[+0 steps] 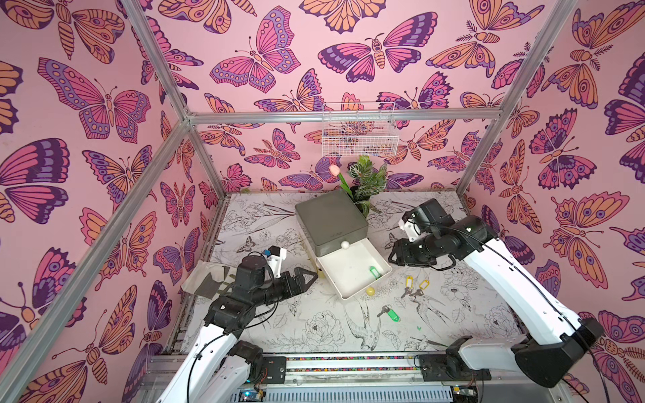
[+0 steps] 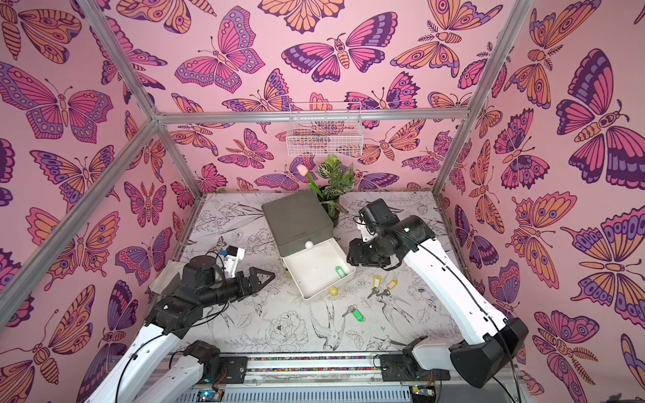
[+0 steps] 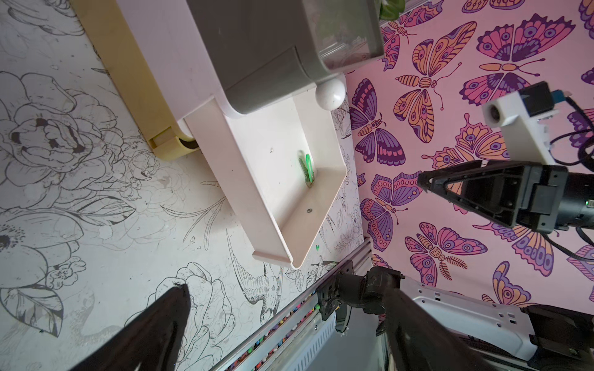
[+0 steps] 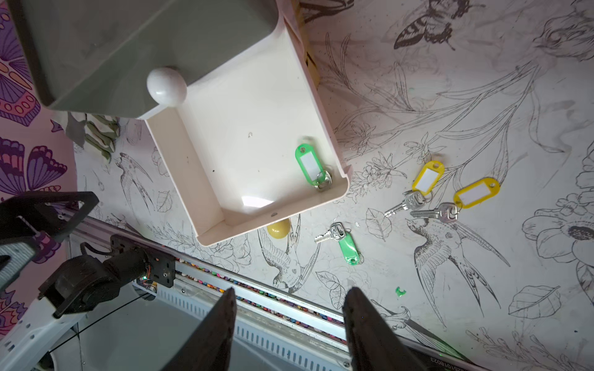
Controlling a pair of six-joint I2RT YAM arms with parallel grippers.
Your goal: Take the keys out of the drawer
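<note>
The white drawer [image 4: 247, 148] is pulled out from under the grey box top [image 1: 332, 218]. Inside it, in the front right corner, lies a green-tagged key [image 4: 311, 165]. Loose on the table are another green-tagged key [image 4: 344, 242] in front of the drawer and two yellow-tagged keys, one yellow tag [image 4: 428, 176] beside the other yellow tag [image 4: 476, 192]. My right gripper [image 1: 397, 255] hangs to the right of the drawer, open and empty; its fingers [image 4: 213, 337] are apart. To the drawer's left, my left gripper [image 1: 313, 278] stands open with nothing between its fingers.
A yellow knob [image 4: 279, 228] sits at the drawer's front, and a white knob [image 4: 167, 86] is on the grey part above. Behind the box stands a potted plant [image 1: 367, 181]. A cloth [image 1: 208, 279] lies at left. The front of the table is mostly clear.
</note>
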